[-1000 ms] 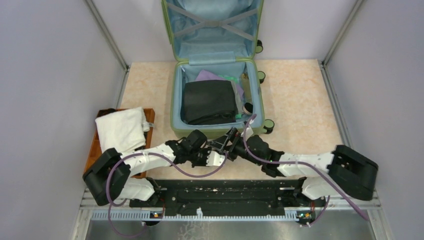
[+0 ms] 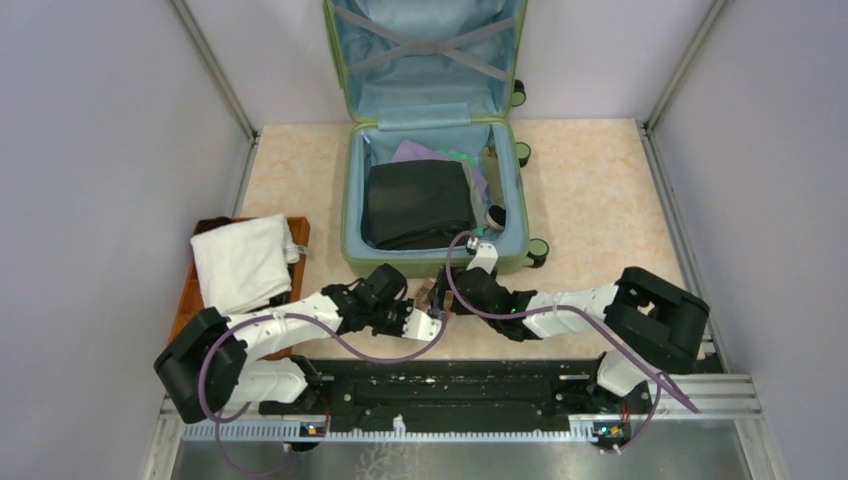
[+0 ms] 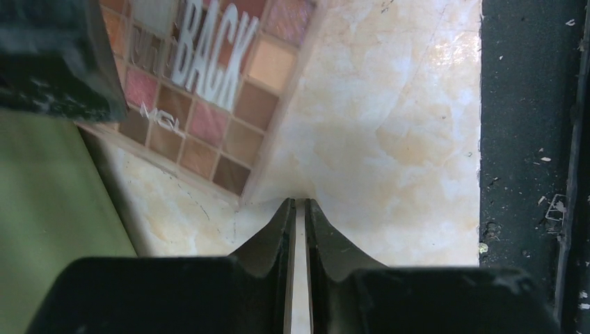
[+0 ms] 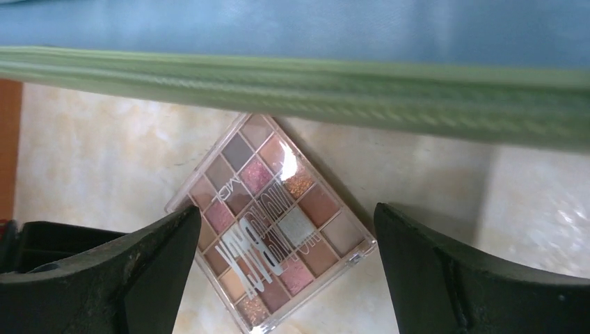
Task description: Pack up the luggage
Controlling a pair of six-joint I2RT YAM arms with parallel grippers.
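Note:
An eyeshadow palette (image 2: 424,295) (image 3: 209,118) (image 4: 271,223) with a clear lid lies flat on the table just in front of the green suitcase. My left gripper (image 2: 410,310) is low over the table beside it, fingertips close together, with nothing visible between them. My right gripper (image 2: 445,285) stands open over the palette, a finger on either side of it in the right wrist view. The open suitcase (image 2: 356,190) (image 4: 348,94) holds folded dark cloth (image 2: 415,200), purple and grey items, and small bottles.
An orange-brown box (image 2: 188,290) at the left holds folded white towels (image 2: 240,260). The table (image 2: 590,180) is clear at the right of the suitcase. The suitcase's front edge is close behind both grippers, and the table's dark front edge (image 2: 450,370) lies close in front.
My right arm has moved left and up in the top view, over the palette. My left arm has shifted slightly left and toward the table's front edge.

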